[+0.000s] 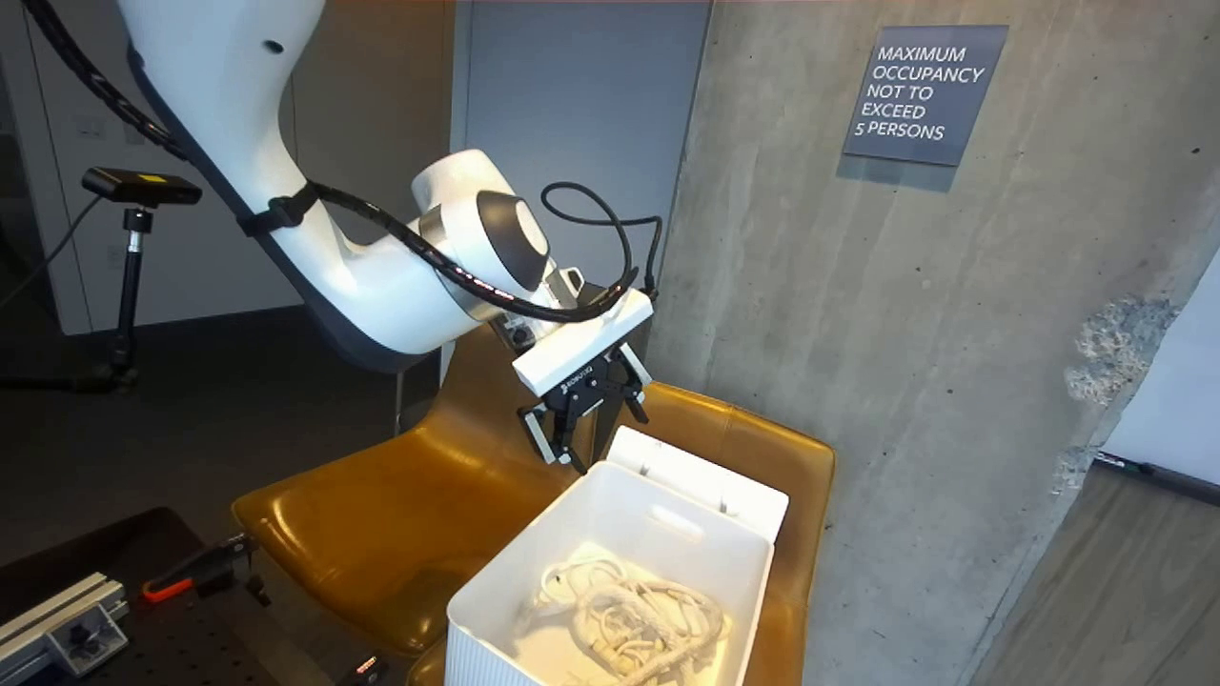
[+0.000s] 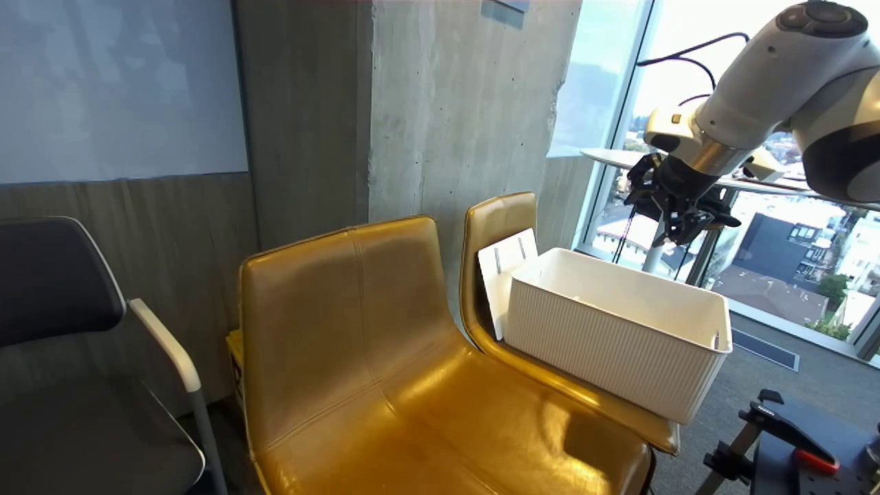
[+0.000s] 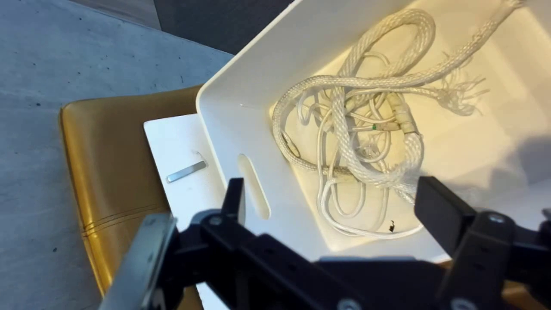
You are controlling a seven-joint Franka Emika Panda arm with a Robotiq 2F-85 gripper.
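My gripper (image 1: 609,440) is open and empty, tilted downward above the far end of the white bin (image 1: 492,589). In the wrist view its dark finger pads (image 3: 445,214) stand wide apart, with the bin floor in sight beyond them. White braided rope (image 3: 338,121) and thinner white cords (image 3: 356,233) lie tangled on the bin floor, clear of the fingers. One rope end is frayed (image 3: 459,98). The second exterior view shows the gripper (image 2: 660,218) above and behind the ribbed bin (image 2: 594,350); the bin wall hides the rope there.
A flat white panel (image 1: 698,480) leans between the bin and the backrest of a tan chair (image 1: 801,457). Another tan chair (image 2: 346,330) stands alongside. Behind them rises a concrete wall (image 1: 915,343). A dark table (image 1: 183,629) with a clamp (image 1: 200,568) occupies the near left.
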